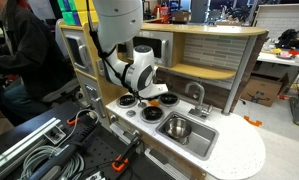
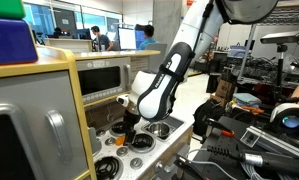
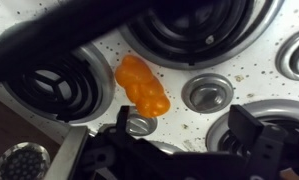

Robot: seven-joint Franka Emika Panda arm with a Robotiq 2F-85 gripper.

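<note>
An orange, lumpy object (image 3: 142, 88), like a toy vegetable, lies on the white speckled stovetop (image 3: 251, 78) between black coil burners in the wrist view. My gripper stands open over the stove, its dark fingers at the lower left and right of that view. Nothing is between them; the orange object lies just beyond, nearer the left finger. In exterior view 1 the orange object (image 1: 155, 102) shows small beneath the white arm. From the other side, a patch of orange (image 2: 120, 141) is visible among the burners.
A metal sink (image 1: 187, 134) with a silver pot (image 1: 180, 128) and a faucet (image 1: 199, 96) are right of the stove. Cabinets and a wooden shelf (image 1: 194, 68) stand behind. A black bar (image 3: 64, 38) crosses the wrist view's upper left. Clear white counter (image 1: 241, 148) extends right.
</note>
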